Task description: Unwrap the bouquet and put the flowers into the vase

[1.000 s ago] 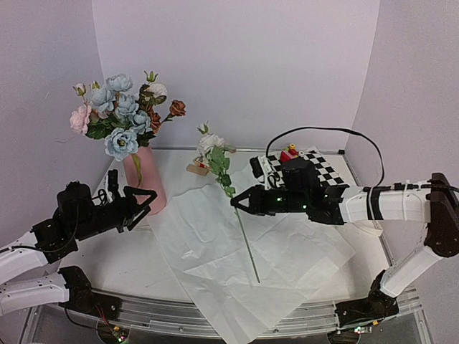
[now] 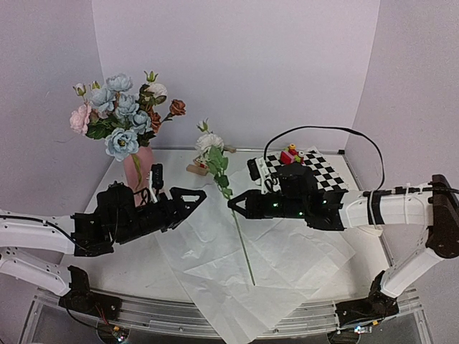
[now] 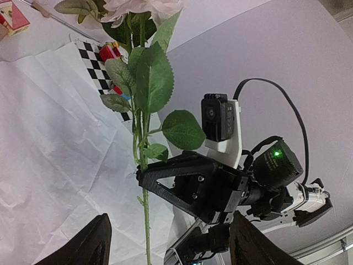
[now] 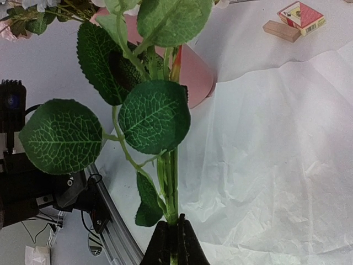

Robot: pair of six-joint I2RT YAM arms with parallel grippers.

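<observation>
A white flower point(image 2: 209, 142) on a long green stem point(image 2: 242, 244) hangs upright over the white paper, its bloom at the top. My right gripper point(image 2: 233, 204) is shut on the stem just below the leaves point(image 4: 154, 117). In the top view my left gripper point(image 2: 201, 200) is a short way left of that stem, touching nothing. Its fingers point(image 3: 88, 243) stand wide apart in the left wrist view, with the stem point(image 3: 146, 221) farther off between them. The pink vase point(image 2: 138, 172) stands at the back left, partly behind my left arm, holding several blue, pink, white and brown flowers point(image 2: 123, 107).
White paper point(image 2: 193, 251) covers the middle of the table. A wooden block and small box point(image 4: 282, 31) lie at the back. A checkered board point(image 2: 323, 168) with a red toy point(image 2: 289, 155) sits at the back right.
My left gripper, open, has moved right from in front of the vase towards the stem. The right gripper and its flower have swayed only slightly.
</observation>
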